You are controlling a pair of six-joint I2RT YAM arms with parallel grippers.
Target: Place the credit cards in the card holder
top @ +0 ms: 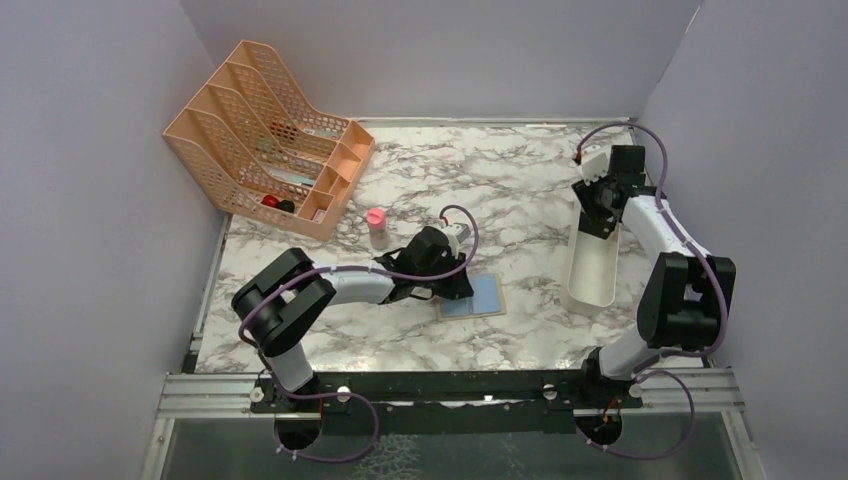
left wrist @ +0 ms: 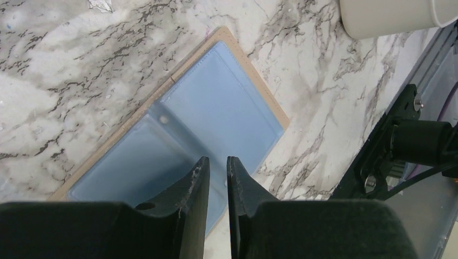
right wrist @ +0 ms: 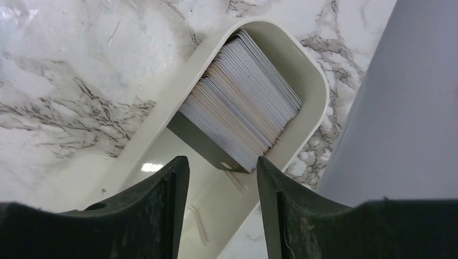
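Observation:
A tan-edged card holder with pale blue panels [top: 486, 293] lies open and flat at the table's front middle. My left gripper is over it, its fingertips nearly together and nothing showing between them. At the right, a row of cards on edge [right wrist: 243, 91] fills the far end of a long white bin [right wrist: 318, 89]; the nearest card has a dark face [right wrist: 202, 139]. Above that row's near end, my right gripper stands open, one finger on each side, apart from the cards as far as shows.
An orange mesh organizer [top: 255, 140] with several small items stands at the back left. Close to it is a pink-capped bottle [top: 377, 228]. A grey wall [top: 760, 200] rises just right of the bin. The back middle of the table is clear.

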